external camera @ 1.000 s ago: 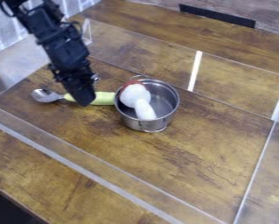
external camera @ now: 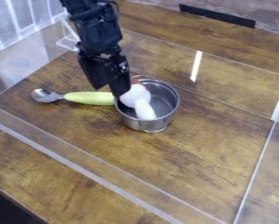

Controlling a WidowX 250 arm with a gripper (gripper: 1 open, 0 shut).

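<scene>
My gripper [external camera: 111, 84] is low over the left rim of a small steel pot [external camera: 159, 103], just behind a pale yellow-green elongated object [external camera: 87, 98]. It is open, though its fingertips are dark and hard to make out. Inside the pot lies a white, round-headed object [external camera: 142, 106] with a bit of red at its back. A metal spoon [external camera: 45, 94] lies at the left, with the pale green object as its handle.
Clear plastic walls [external camera: 271, 147] border the wooden surface [external camera: 200, 157] on the sides and front. The right half and near part of the wood are free. A white strip [external camera: 197, 66] stands at the back.
My gripper has moved right from above the pale green object toward the pot. The pot and spoon appear unmoved.
</scene>
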